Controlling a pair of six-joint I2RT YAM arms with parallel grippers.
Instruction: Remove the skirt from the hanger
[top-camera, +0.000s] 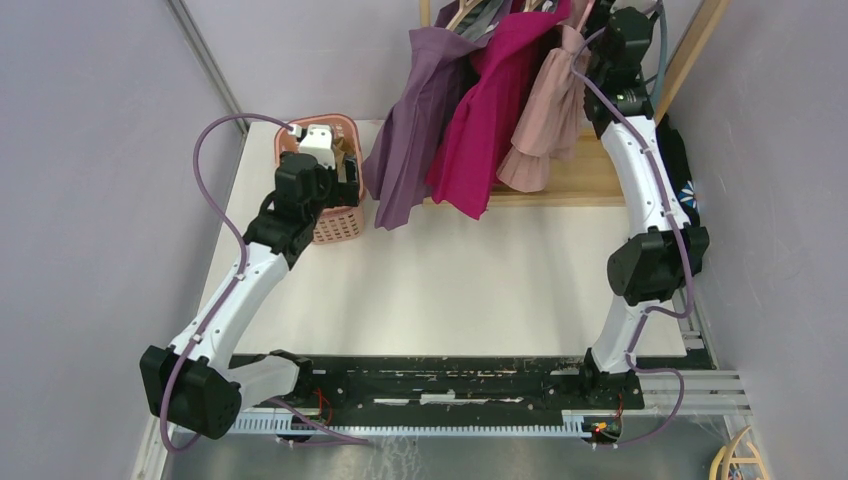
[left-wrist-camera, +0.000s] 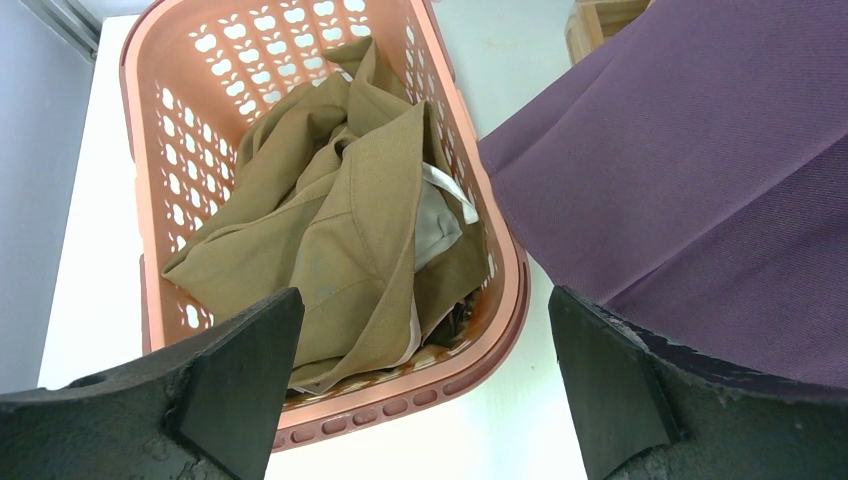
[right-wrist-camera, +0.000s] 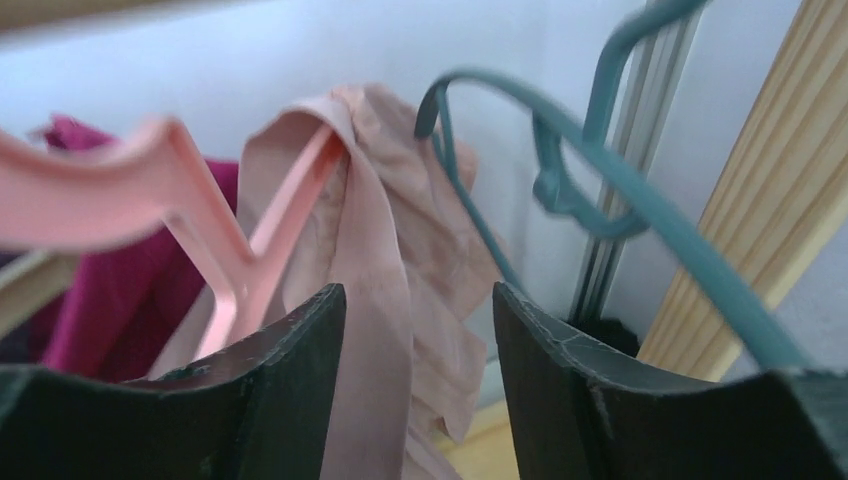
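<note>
The pale pink skirt (top-camera: 545, 115) hangs at the right end of the row of clothes. In the right wrist view the skirt (right-wrist-camera: 360, 260) drapes over one arm of a pink hanger (right-wrist-camera: 235, 270). My right gripper is open, with part of the skirt showing between and beyond its fingers; I cannot tell whether they touch it. To the left, my left gripper stands open over the front of the basket (left-wrist-camera: 140, 190), nothing held. Olive cloth (left-wrist-camera: 340, 220) lies inside that basket.
A purple garment (top-camera: 415, 120) and a magenta garment (top-camera: 490, 110) hang left of the skirt. An empty teal hanger (right-wrist-camera: 620, 180) hangs close on the right, beside a wooden post (right-wrist-camera: 750, 200). The white table (top-camera: 470, 280) is clear in front.
</note>
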